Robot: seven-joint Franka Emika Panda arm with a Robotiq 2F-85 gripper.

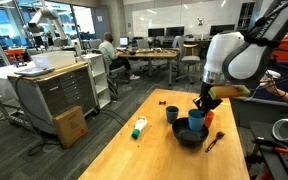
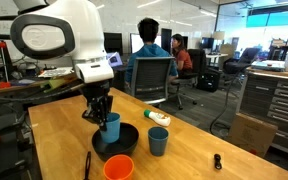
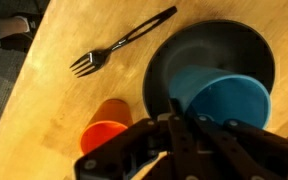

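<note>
In the wrist view a blue cup is pinched at its rim by my gripper, which is shut on it. The cup is over the black bowl and hides part of the bowl's inside. From the second exterior view the cup appears upright, its lower part behind or within the near rim of the bowl. Whether its base touches the bowl's bottom cannot be seen. In the first exterior view, my gripper is above the same bowl.
Close beside the bowl stand an orange cup and a second blue cup. A fork lies on the table on one side. Farther off are a white bottle and a small dark object. Bare wood stretches away from the bowl.
</note>
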